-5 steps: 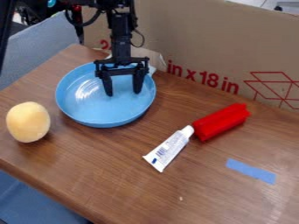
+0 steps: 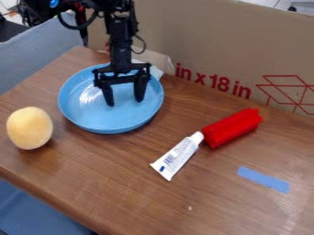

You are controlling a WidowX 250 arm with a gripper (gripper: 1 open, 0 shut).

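My black gripper (image 2: 123, 90) is open, its two fingers (image 2: 106, 89) apart and low inside a round blue plate (image 2: 94, 114) on the wooden table. I see nothing held between them. The arm rises from the plate toward the top of the view. A small pale object behind the plate's right rim is mostly hidden.
A pale yellow roundish object (image 2: 29, 128) sits left of the plate. A red cylinder (image 2: 230, 127) and a white tube (image 2: 174, 158) lie to the right, near a blue strip (image 2: 263, 179). A cardboard wall (image 2: 233, 46) stands behind. The front of the table is clear.
The gripper has shifted slightly left and a little lower within the plate. The other things look unmoved.
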